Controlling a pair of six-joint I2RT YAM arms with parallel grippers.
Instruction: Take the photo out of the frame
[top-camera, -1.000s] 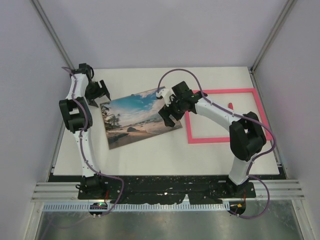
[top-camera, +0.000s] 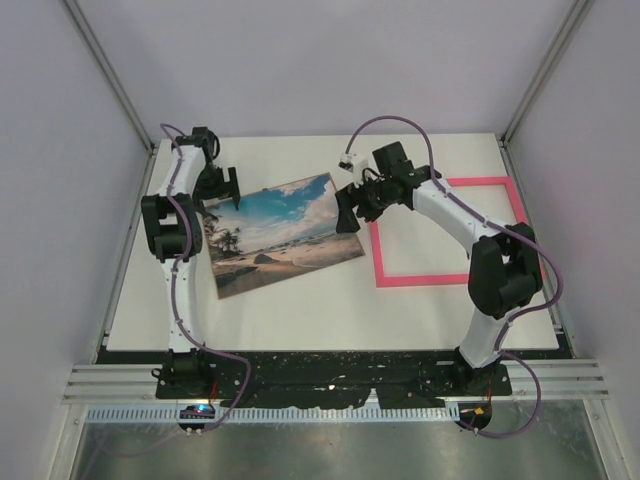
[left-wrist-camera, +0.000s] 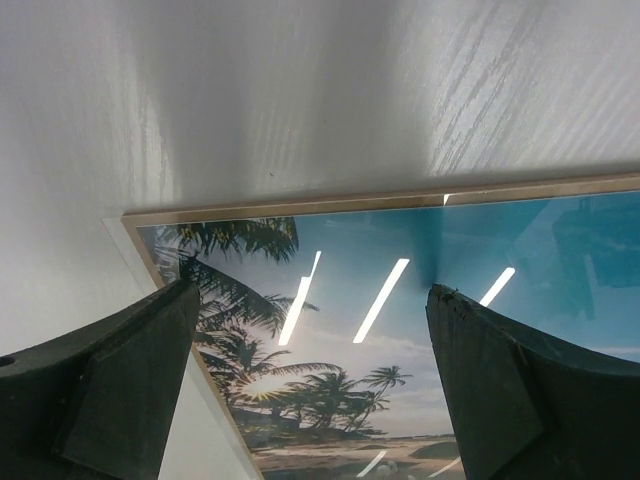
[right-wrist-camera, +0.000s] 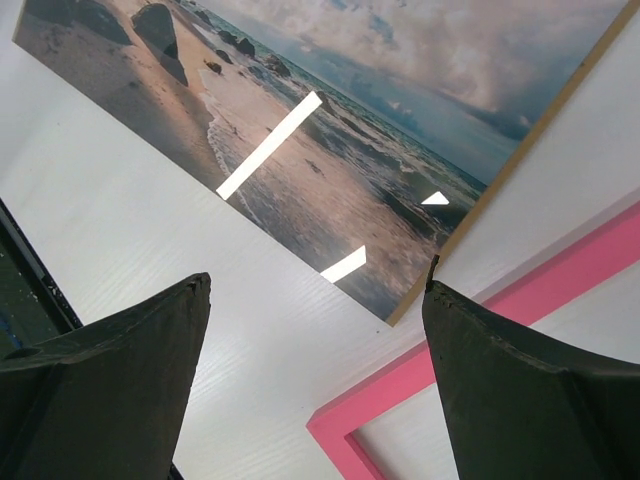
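The beach photo (top-camera: 275, 245) lies tilted on the white table, outside the pink frame (top-camera: 450, 281) to its right. Over its upper left corner my left gripper (top-camera: 219, 193) stands open. The left wrist view shows bright reflections on the photo's glossy face (left-wrist-camera: 330, 400), a thin brown edge (left-wrist-camera: 340, 204) and a pale strip beside the left side. My right gripper (top-camera: 357, 208), also open, is above the photo's right edge; in the right wrist view the lower right photo corner (right-wrist-camera: 385, 300) shows between and beyond its fingers. Neither gripper holds anything.
The frame's pink corner (right-wrist-camera: 335, 420) lies close to the photo's right edge, under the right gripper's side. Bare table (top-camera: 290, 320) stretches in front of the photo, and a clear strip (top-camera: 280, 160) runs behind it.
The left gripper has moved right, from outside the photo's corner to over it. My right gripper has shifted right and slightly away from the front, and its arm now covers a small red item inside the frame.
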